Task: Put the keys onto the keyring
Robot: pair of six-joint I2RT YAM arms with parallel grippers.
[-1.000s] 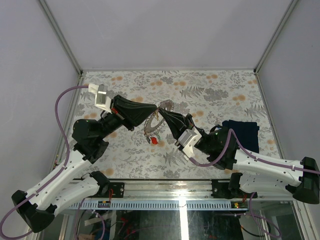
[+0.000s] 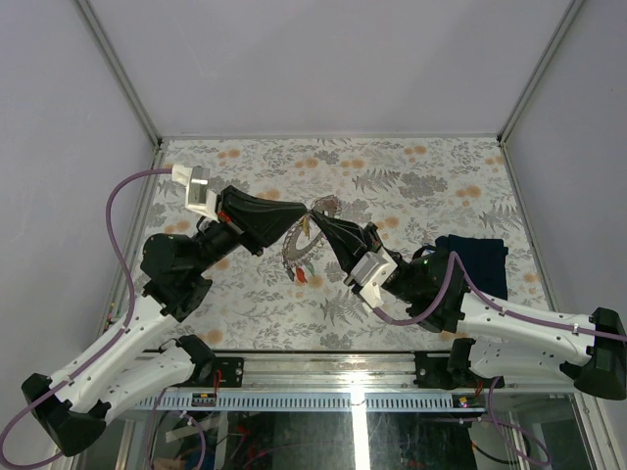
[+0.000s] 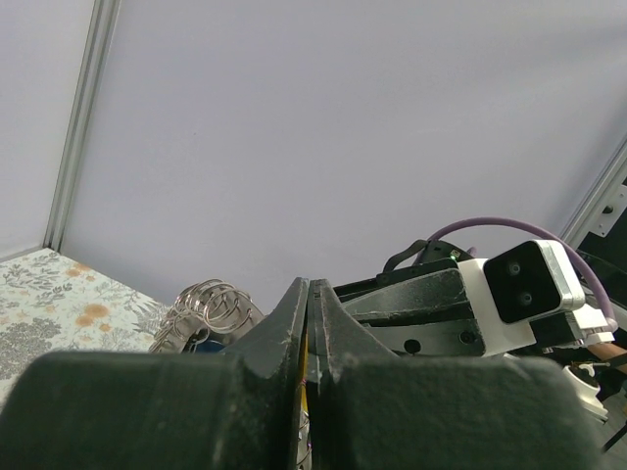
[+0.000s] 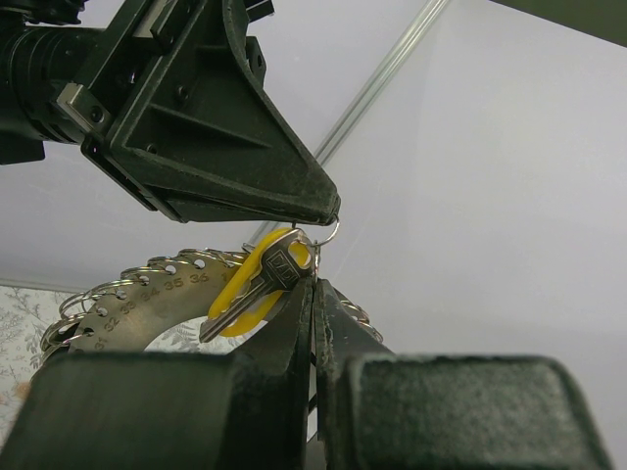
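A large numbered metal plate keyring [image 4: 167, 304] with wire loops along its edge shows behind the fingertips. My left gripper [image 2: 303, 208] is shut, with a thin wire ring [image 4: 336, 231] coming out of its tip. A yellow-backed metal key [image 4: 279, 266] hangs beside that ring, just below the left fingertips. Right under it, my right gripper is shut; thin metal meets its tips, but whether it is pinched cannot be told. Seen from above, both tips nearly touch, and a red key [image 2: 301, 275] dangles at the plate's lower end.
A dark folded cloth [image 2: 475, 262] lies at the right of the flowered table surface [image 2: 411, 186]. The back and left of the table are clear. Plain walls enclose the sides and back.
Both arms hold nearly the same pose. The red key at the lower end of the plate has shifted and turned slightly.
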